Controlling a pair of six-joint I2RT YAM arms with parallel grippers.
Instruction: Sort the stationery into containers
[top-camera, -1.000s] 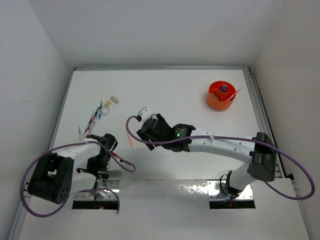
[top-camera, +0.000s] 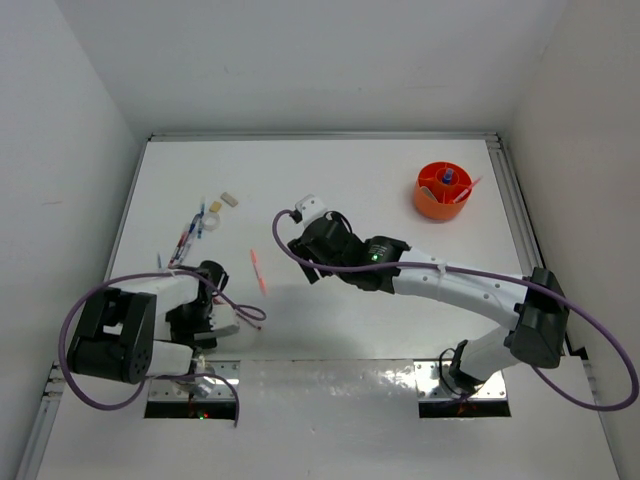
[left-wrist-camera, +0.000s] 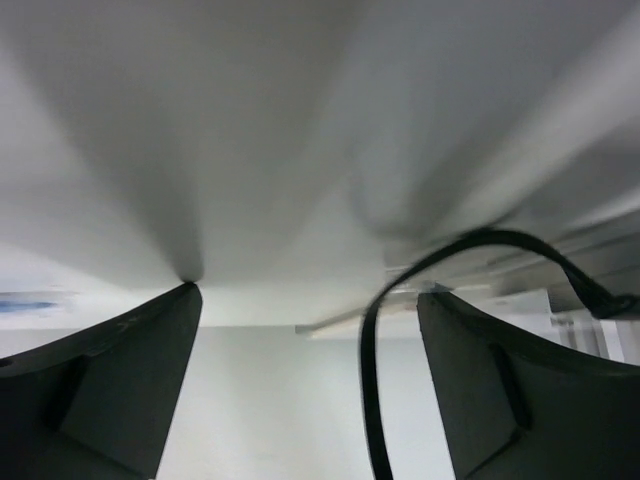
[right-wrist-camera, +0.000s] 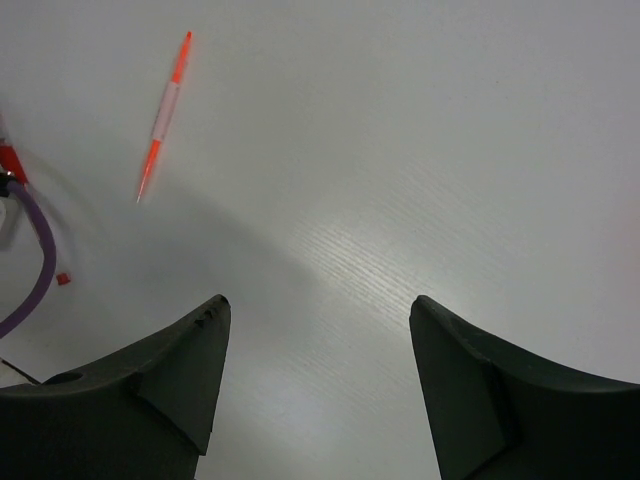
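My left gripper is low at the table's front left; its wrist view is blurred, fingers apart with a black cable across the view, nothing clearly held. My right gripper stands open over the middle, empty. A red pen (right-wrist-camera: 163, 115) lies left of it. Pens (top-camera: 188, 236), small erasers (top-camera: 229, 198) and a tape roll (top-camera: 210, 222) lie on the left side. An orange organizer (top-camera: 436, 207) at back right holds several items.
The table (top-camera: 330, 170) is clear across the back middle. Purple cables run along both arms. Walls close in at the sides and back.
My right arm has shifted right, toward the table's middle. The left arm has moved slightly at the front left corner.
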